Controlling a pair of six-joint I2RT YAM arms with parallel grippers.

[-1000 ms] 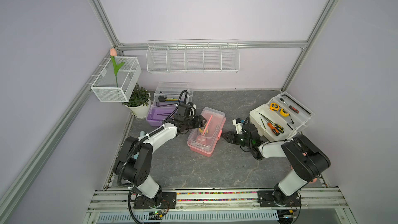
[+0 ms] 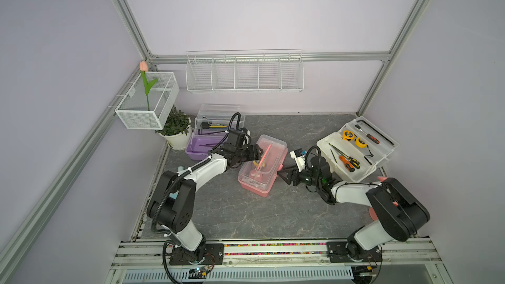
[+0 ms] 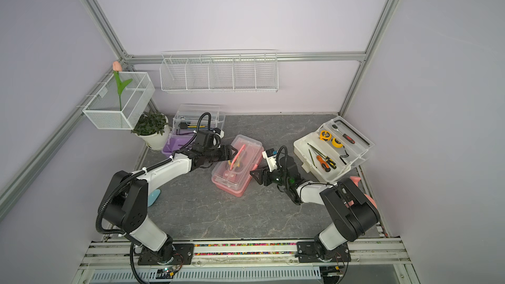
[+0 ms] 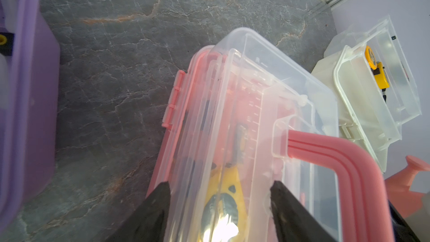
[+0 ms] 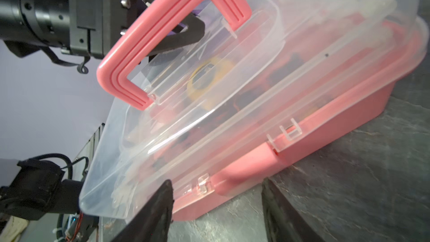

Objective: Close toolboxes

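Note:
The pink toolbox [image 2: 263, 178] lies mid-table with its clear lid down over tools and its pink handle [image 5: 121, 67] on top. In the right wrist view, clear latches [image 5: 286, 134] show on the near side. My left gripper [image 2: 253, 153] is over the toolbox's left side, its parted fingertips beside the lid. My right gripper [image 2: 285, 174] stands open at the toolbox's right side, facing the latch side. A purple toolbox [image 2: 197, 147] at back left and a white toolbox [image 2: 328, 147] at right both have lids raised and tools inside.
A potted plant [image 2: 173, 126] stands at back left under a wire basket [image 2: 142, 115] holding a tulip. A pink object [image 4: 407, 174] is at the right edge. Bare table lies in front of and behind the pink toolbox.
My right arm has shifted slightly, its body toward the front. The pink toolbox and my left gripper have moved slightly right since about a second ago.

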